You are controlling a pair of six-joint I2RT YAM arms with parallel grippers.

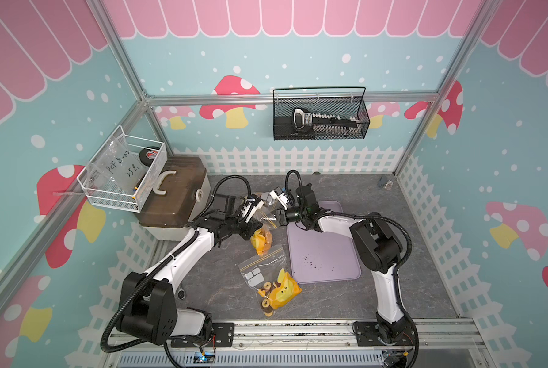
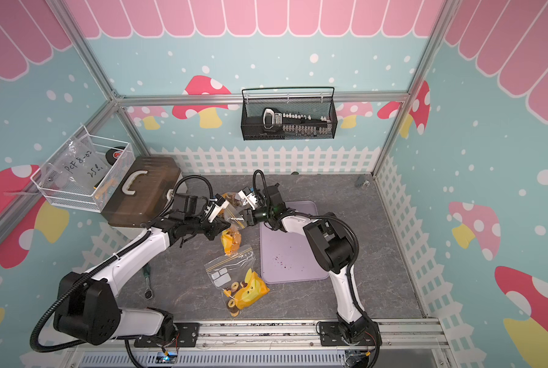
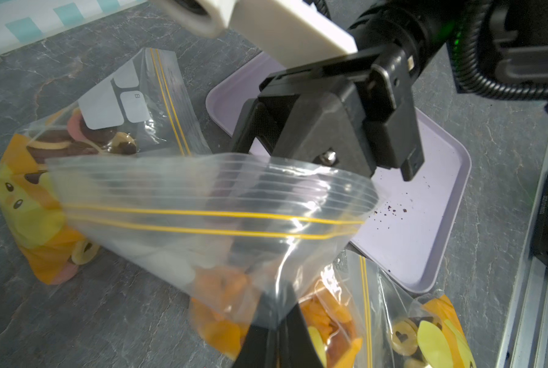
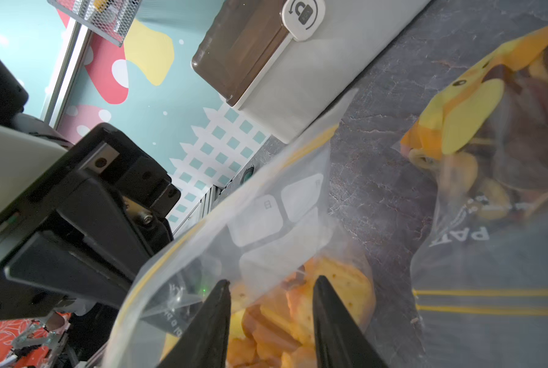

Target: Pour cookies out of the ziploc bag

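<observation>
A clear ziploc bag (image 3: 225, 202) with a double yellow zip line hangs from my left gripper, which is shut on its thin film. Orange packaging and cookies (image 1: 261, 241) fill its lower part. Just across the bag's upper edge, in the left wrist view, is my right gripper. In the right wrist view its fingers (image 4: 217, 316) stand apart, with the bag (image 4: 280, 227) close in front of them; whether film lies between them I cannot tell. The lilac tray (image 1: 323, 245) lies to the right, bare apart from dark crumbs.
A second filled bag (image 3: 35, 208) lies behind the held one. A third (image 1: 283, 291) lies nearer the front, beside the tray. A brown-lidded box (image 1: 173, 190) stands at the back left. The table right of the tray is clear.
</observation>
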